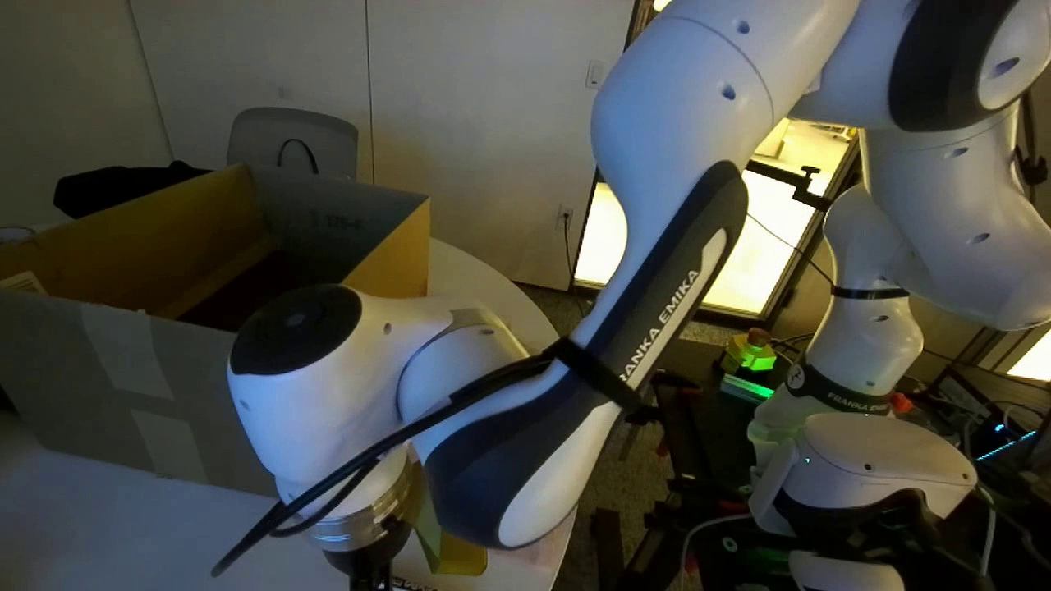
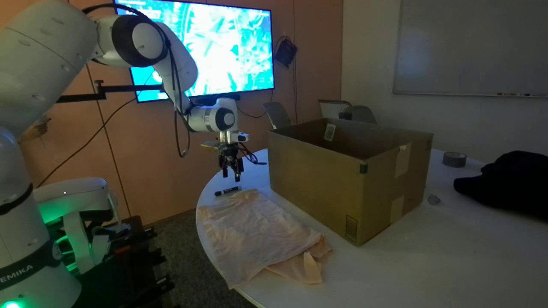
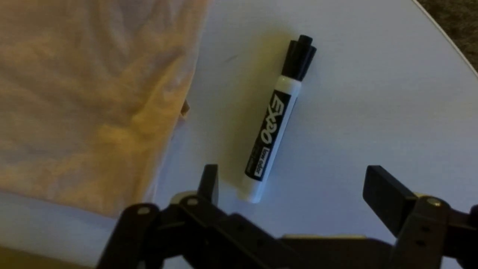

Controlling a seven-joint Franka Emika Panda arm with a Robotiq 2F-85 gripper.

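A white Expo marker with a black cap lies on the white table, its cap end pointing away from the fingers in the wrist view. My gripper is open above the table, and nothing is between its fingers. The marker's lower end shows near the left finger. In exterior view 2 the gripper hangs a short way above the marker. A pale peach cloth is spread flat beside the marker, with one corner rumpled. The arm hides most of the cloth in exterior view 1.
A large open cardboard box stands on the table close to the gripper. A tape roll and a dark garment lie beyond it. The table's curved edge runs close by the cloth and marker.
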